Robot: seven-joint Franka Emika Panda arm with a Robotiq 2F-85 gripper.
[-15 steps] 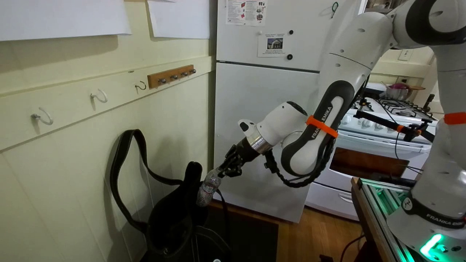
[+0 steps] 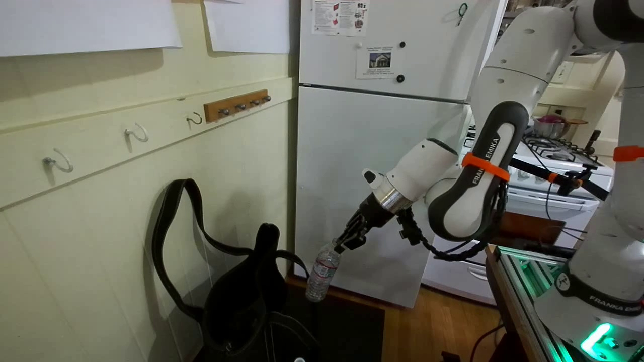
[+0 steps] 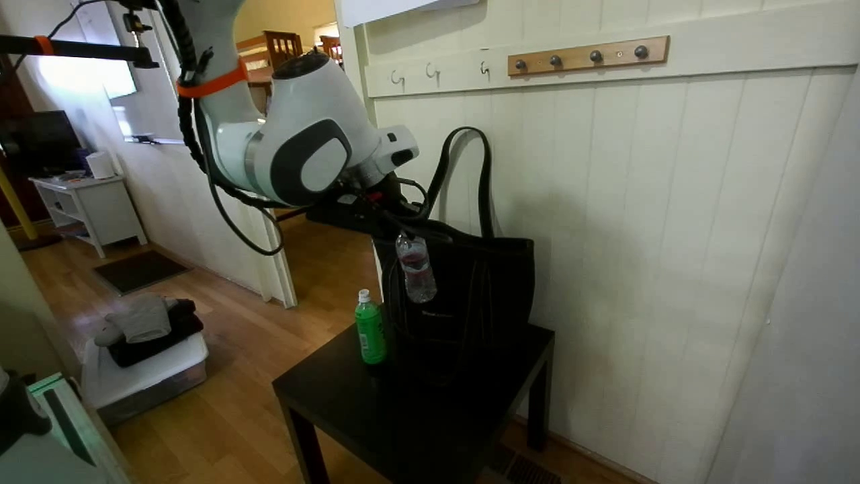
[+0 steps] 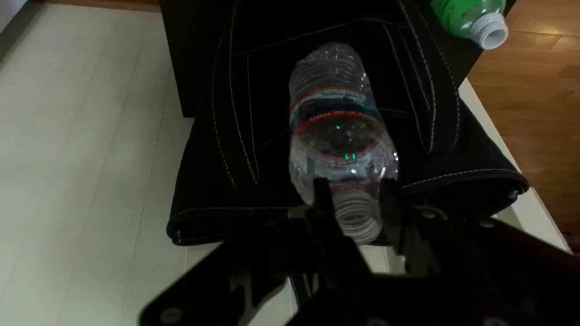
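Observation:
A clear plastic bottle with a red and blue label [image 2: 323, 272] hangs tilted from my gripper [image 2: 348, 241], its base lower than its neck. In the wrist view the gripper is shut around the neck of the bottle [image 4: 341, 125], which has no cap on it. The black tote bag [image 3: 504, 278] stands open on the dark table, one strap up against the wall. In exterior view 1 the bottle is to the right of the bag [image 2: 235, 301], toward the fridge. A green bottle [image 3: 371, 329] with a white mouth stands beside the bag.
The black table [image 3: 322, 391] has bare room in front of the bag. A panelled wall [image 3: 645, 202] with hooks rises behind it, and the white fridge [image 2: 362, 181] stands beyond the bottle. A plastic bin with folded clothes [image 3: 145, 363] sits on the floor.
In exterior view 1 the arm has drawn back to the right and slightly down, carrying the clear bottle from above the bag's edge to beside it. The bag has stayed put.

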